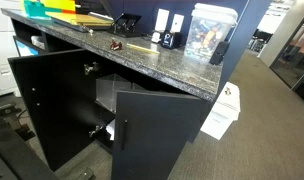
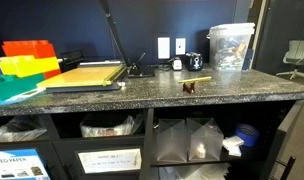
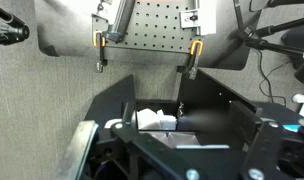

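At the bottom of the wrist view, my gripper stands open, its dark fingers wide apart with nothing held between them. Beyond them is a black cabinet interior with white items (image 3: 157, 121) inside. In exterior view 1 the left cabinet door (image 1: 54, 105) and right cabinet door (image 1: 152, 138) both stand swung out. Clear bins (image 2: 187, 140) sit on the shelf in exterior view 2, with a blue roll (image 2: 248, 133) to their right. Neither exterior view clearly shows the gripper.
The speckled counter (image 2: 142, 95) carries a paper cutter (image 2: 84, 76), a small dark red-brown object (image 2: 189, 87), a yellow stick (image 2: 197, 79) and a clear tub (image 2: 229, 48). Colored blocks (image 2: 27, 65) are at its left. Carpet (image 1: 247, 140) lies open to the right.
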